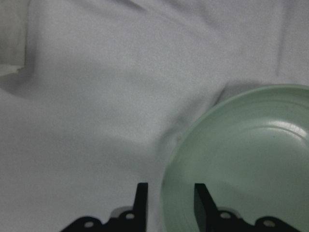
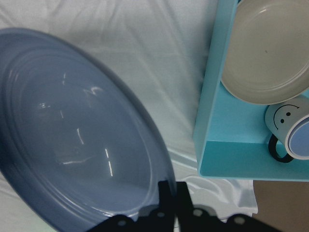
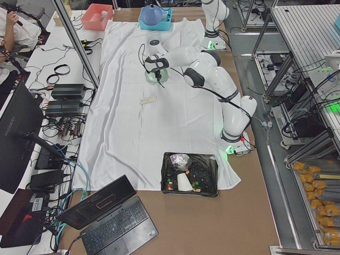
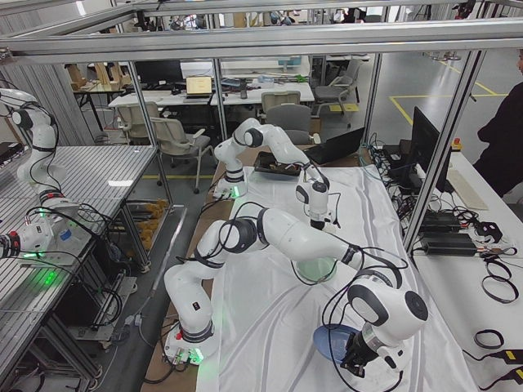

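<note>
A green plate (image 1: 241, 159) lies on the white cloth. In the left wrist view my left gripper straddles its near-left rim from above, fingers apart; it also shows in the camera left view (image 3: 158, 77). My right gripper is shut on the rim of a blue plate (image 2: 82, 135), held tilted beside a turquoise bin (image 2: 207, 121). The bin holds a beige plate (image 2: 265, 48) and a mug (image 2: 285, 123) with a smiley face standing upright.
A black tray (image 3: 207, 186) with assorted items and an open laptop (image 3: 114, 226) are at the near end. A pale strip (image 3: 148, 100) lies mid-cloth, otherwise largely clear. A red box (image 3: 97, 18) stands on the side table.
</note>
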